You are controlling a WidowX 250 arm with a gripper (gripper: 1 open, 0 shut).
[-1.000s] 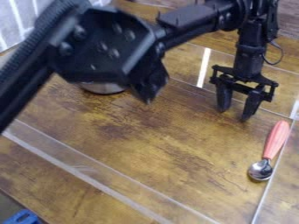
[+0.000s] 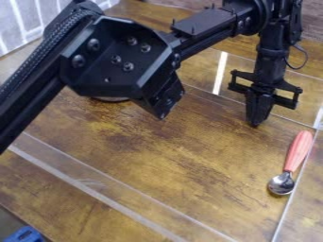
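My black gripper (image 2: 258, 112) points straight down at the right of the camera view, its tips low over the wooden table (image 2: 127, 180), shut with nothing visible between its fingers. Below and to the right of it lies a spoon (image 2: 290, 163) with a red handle and a metal bowl toward the front. A round object (image 2: 108, 96) at the left is mostly hidden behind my arm.
Pale tape lines cross the table. A blue object (image 2: 23, 236) shows at the lower left corner. The middle and front of the table are clear.
Since a second ago my gripper's fingers have drawn together and the arm has shifted slightly. The spoon has not moved.
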